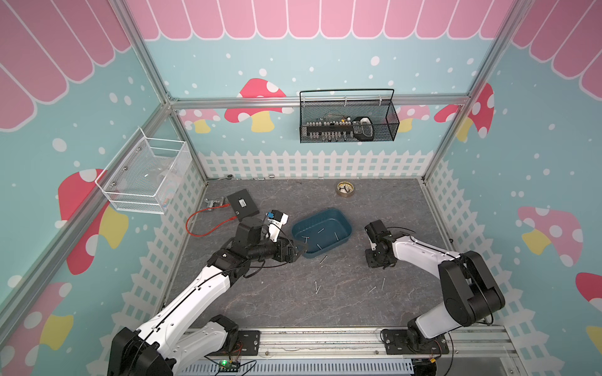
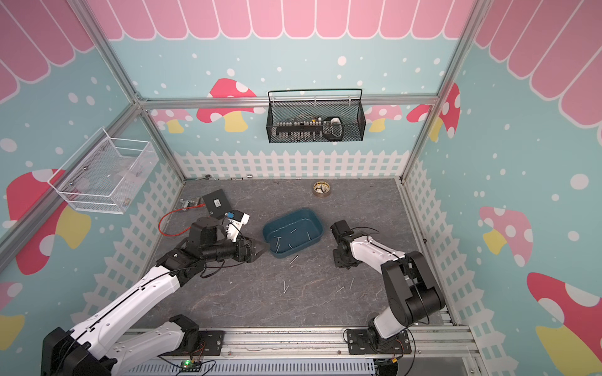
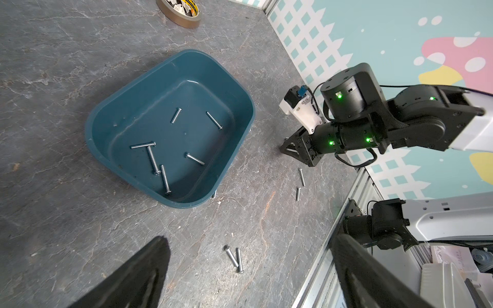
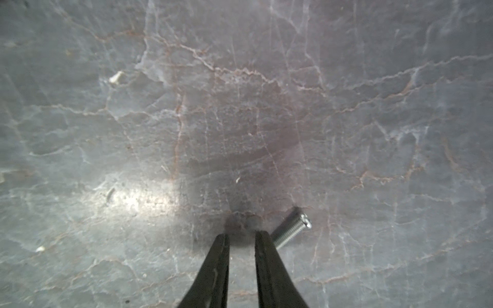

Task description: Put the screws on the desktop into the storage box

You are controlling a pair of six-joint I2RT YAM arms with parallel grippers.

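Note:
A teal storage box [image 3: 118, 113] holds several screws [image 3: 164, 179]; more lie on the desktop in front of it and to the right. My left gripper hangs open near the box's left end, nothing between its blurred fingers in the left wrist view. My right gripper is low at the desktop right of the box, part open with an empty gap between its fingertips; a screw [image 4: 292, 228] lies just beside the right finger, partly behind it.
A tape roll [image 1: 345, 193] stands behind the box. A dark square object [image 1: 241, 203], a red cable and metal parts lie at the back left. Wire baskets hang on the back and left walls. The front desktop is mostly clear apart from screws.

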